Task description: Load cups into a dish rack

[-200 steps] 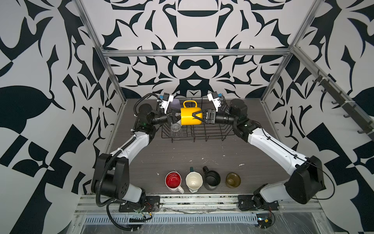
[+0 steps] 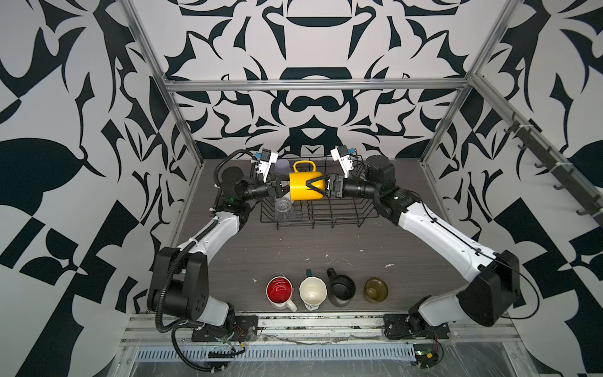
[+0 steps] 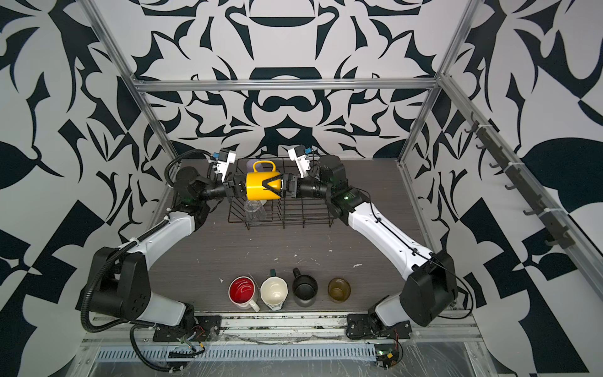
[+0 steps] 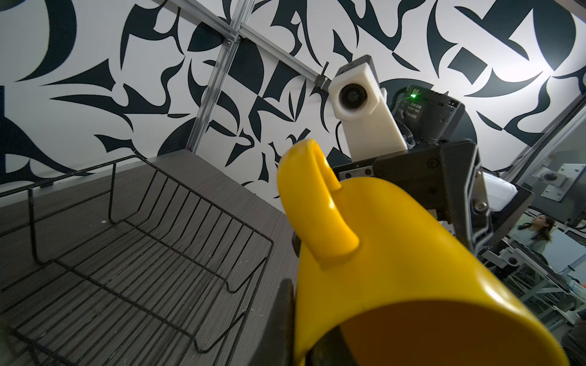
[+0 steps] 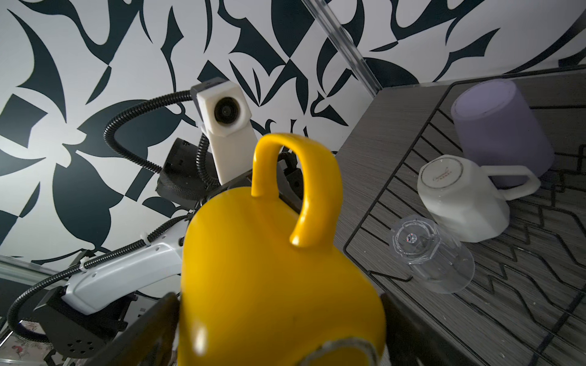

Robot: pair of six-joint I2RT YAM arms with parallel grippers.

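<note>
A yellow mug hangs on its side above the dish rack, handle up, its mouth facing left. My left gripper is shut on the mug's wall at the rim; in the left wrist view one dark finger lies outside the wall and the other reaches into the mouth. From the right, my right gripper stands open around the base end. The right wrist view shows its fingers on both sides of the mug. In the rack stand an upturned purple cup, white mug and clear glass.
Along the table's front edge stand a red-lined mug, a cream mug, a dark grey mug and an amber glass. The rack's right half looks empty. Bare table lies between rack and cups.
Both arms and the yellow mug have shifted very slightly left over the last second.
</note>
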